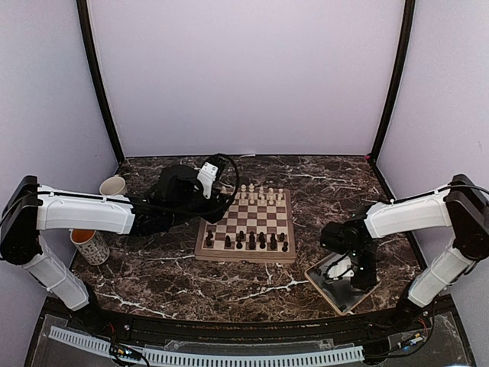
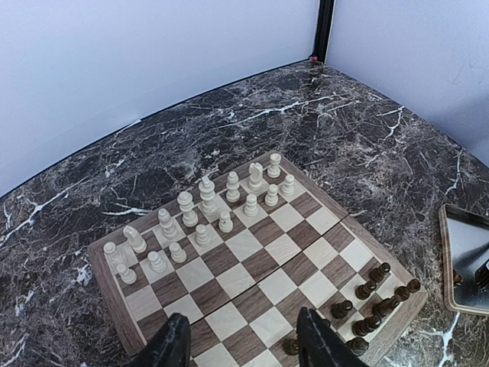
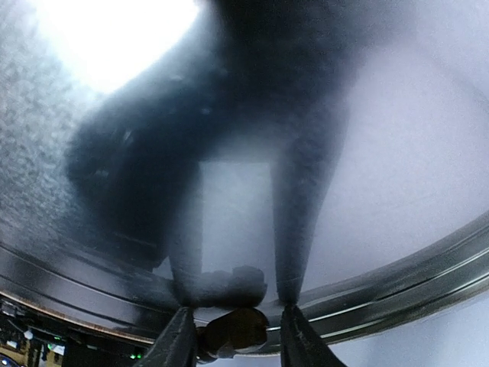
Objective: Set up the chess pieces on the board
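Note:
The chessboard [image 1: 252, 218] holds white pieces [image 2: 206, 195] in rows on its far side and dark pieces [image 2: 367, 290] along its near side. Over the board's left part, my left gripper is open with nothing between its fingers. My right gripper is low over the tray [image 1: 345, 310] at the front right. One dark chess piece [image 3: 238, 330] lies between its parted fingers, with a gap showing on the right side. In the top view the right arm hides the fingertips and much of the tray.
Two cups stand at the left, a pale one [image 1: 113, 186] at the back and a patterned one [image 1: 92, 248] nearer. Inside the tray's left edge sits a small dark piece [image 2: 457, 277]. Marble table [image 1: 336, 180] behind the tray and right of the board is clear.

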